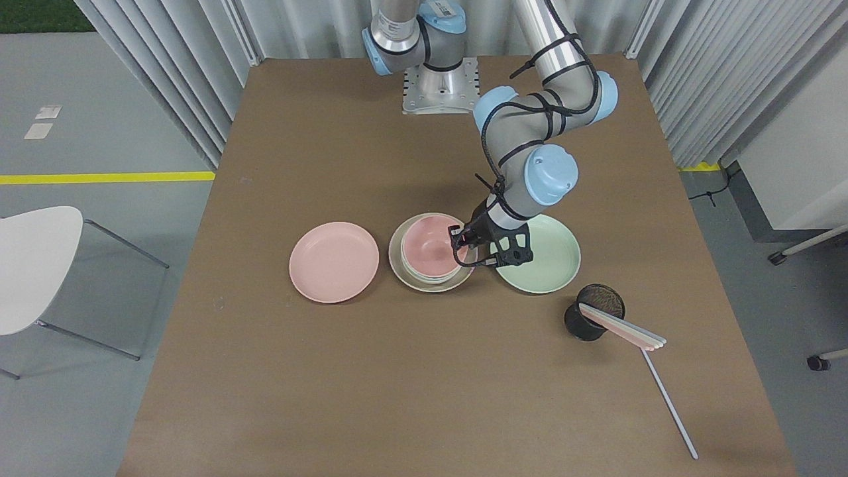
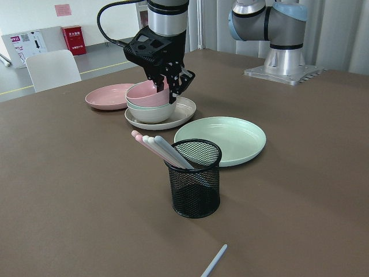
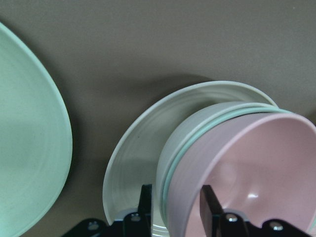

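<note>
A stack of a pink bowl (image 1: pixel 429 242), a mint bowl (image 3: pixel 197 132) and a white bowl (image 2: pixel 151 117) stands on an off-white plate (image 3: pixel 136 153). My gripper is open over the near rim of the stack, one finger on the outer side, the other inside the pink bowl; whether they touch it I cannot tell. A pink plate (image 1: pixel 334 262) lies left of the stack, a mint green plate (image 1: pixel 538 262) to its right in the front view.
A black mesh cup (image 2: pixel 195 193) holds several chopsticks at the front right, with a single stick (image 1: pixel 670 401) lying beside it. My arm's base (image 1: pixel 441 91) stands at the back. The table's front half is mostly clear.
</note>
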